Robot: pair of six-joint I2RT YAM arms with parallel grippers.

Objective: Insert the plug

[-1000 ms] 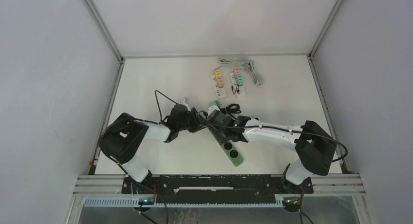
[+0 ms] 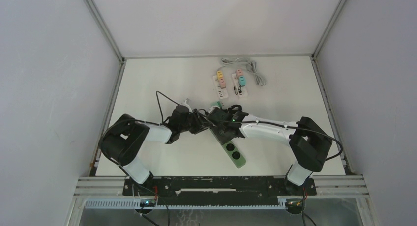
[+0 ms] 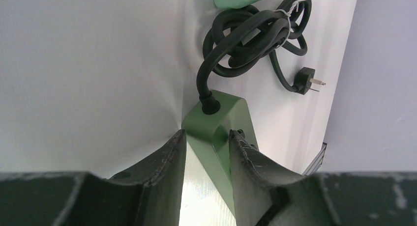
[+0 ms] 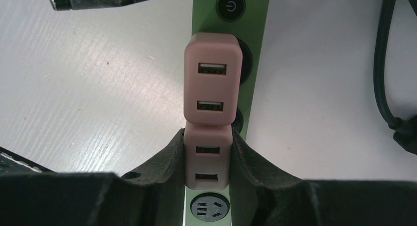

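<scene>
A green power strip (image 2: 233,155) lies diagonally on the table under both arms. My left gripper is shut on its cord end (image 3: 206,119), where the black cable leaves it. Seen from the right wrist, the strip (image 4: 258,19) carries a pink double-USB plug (image 4: 212,83), and my right gripper is shut on a second pink plug (image 4: 207,162), directly beside the first. A socket (image 4: 210,206) shows below the held plug; whether that plug is seated cannot be seen.
Two white power strips (image 2: 219,91) with coloured plugs and a coiled grey cable (image 2: 258,73) lie at the back. A coiled black cable (image 3: 255,34) with its plug (image 3: 304,81) lies beyond the green strip. The table's left side is clear.
The right arm has shifted slightly, its elbow moving left and its wrist turning a little. My left arm has stayed in place.
</scene>
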